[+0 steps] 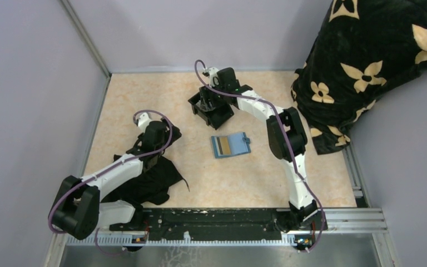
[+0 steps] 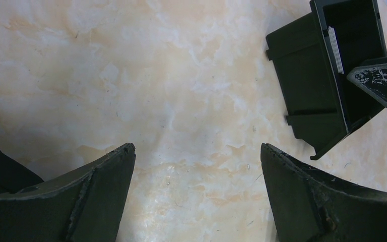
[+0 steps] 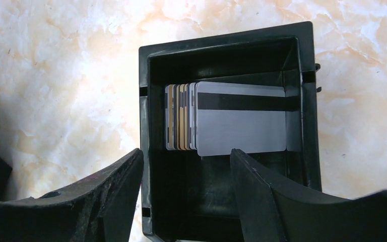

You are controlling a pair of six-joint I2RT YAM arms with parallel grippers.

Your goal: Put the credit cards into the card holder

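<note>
Several credit cards (image 3: 242, 126) lie fanned inside a black box (image 3: 310, 146), the top one grey with a dark stripe. Over that box my right gripper stands with its fingers apart, nothing between them but the box and the near edge of the cards below. The blue card holder (image 1: 237, 143) lies unfolded on the table, with a tan and dark card on its left part. My left gripper is open and empty above bare table, to the left of the box. Whether my right fingertips touch anything cannot be told.
A black cloth (image 1: 154, 183) is spread under the left arm. At the right edge leans a large dark floral cushion (image 1: 361, 72). The table (image 1: 211, 186) is clear in front of the card holder.
</note>
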